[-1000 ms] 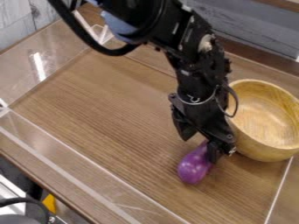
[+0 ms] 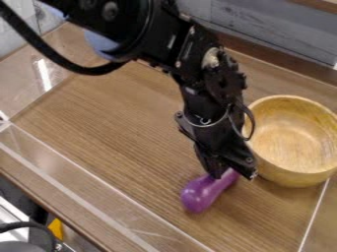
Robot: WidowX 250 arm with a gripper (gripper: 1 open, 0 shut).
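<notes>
My black gripper (image 2: 219,157) hangs over the front right of the wooden table, just above a purple eggplant-shaped object (image 2: 206,194). The object lies on the table, its narrow upper end partly behind the fingertips. The gripper looks shut, and nothing clearly shows held between its fingers.
A large yellow wooden bowl (image 2: 301,128) stands to the right, close beside the gripper. The left and middle of the table (image 2: 99,123) are bare. The table's front left edge drops to a darker area with cables.
The gripper has shifted slightly down and left. Its fingers have closed at the upper end of the purple eggplant-shaped object and missed it. The purple object has turned and now shows more of its length below the fingertips.
</notes>
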